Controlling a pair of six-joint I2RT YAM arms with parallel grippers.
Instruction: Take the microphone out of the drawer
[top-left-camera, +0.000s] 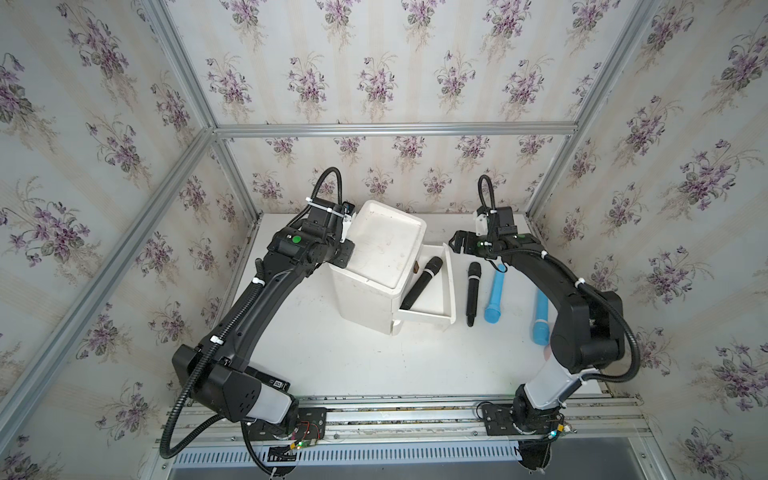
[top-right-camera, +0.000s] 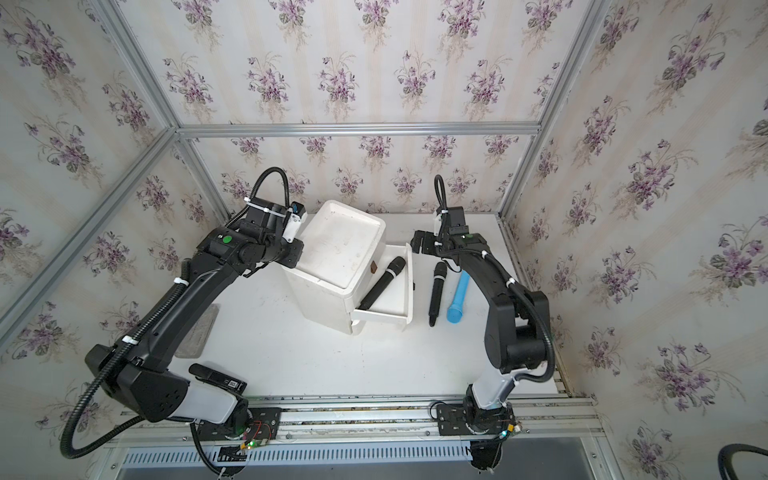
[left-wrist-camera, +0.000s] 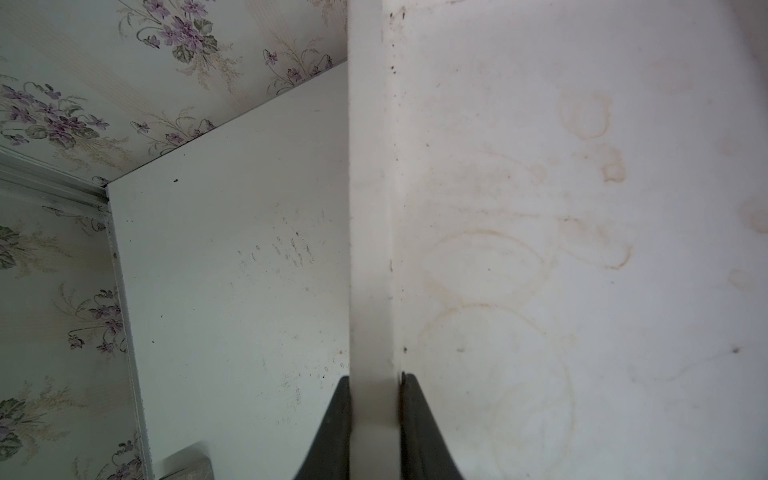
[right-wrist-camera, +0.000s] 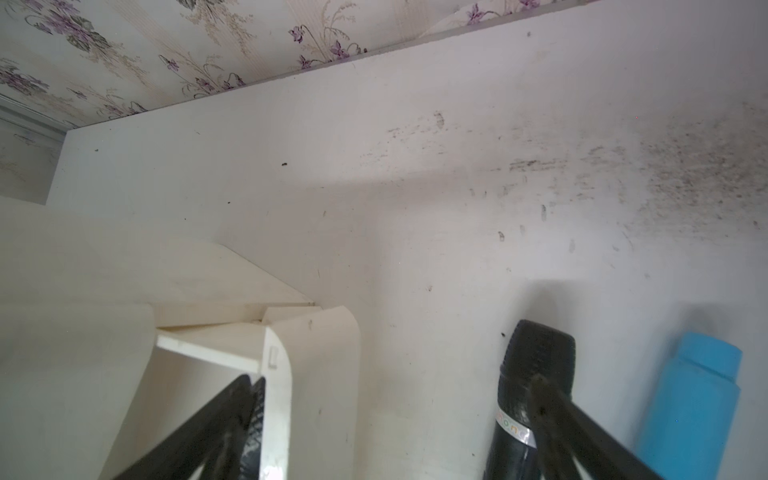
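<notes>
A white drawer unit (top-left-camera: 377, 240) stands with its drawer (top-left-camera: 448, 308) pulled out to the right, a black microphone (top-left-camera: 421, 282) lying diagonally inside. My left gripper is shut on the top rim of the unit at its left side. My right gripper is open, hovering over the drawer's right edge near its back end, as the right wrist view shows. Outside the drawer, a second black microphone (top-left-camera: 473, 292) and a blue microphone (top-left-camera: 493, 300) lie on the table.
Another blue object (top-left-camera: 541, 316) lies at the table's right, partly behind the right arm. The table (top-left-camera: 480, 356) is clear at the front middle and toward the back. A grey flat object (top-right-camera: 192, 336) lies at the left, beside the left arm.
</notes>
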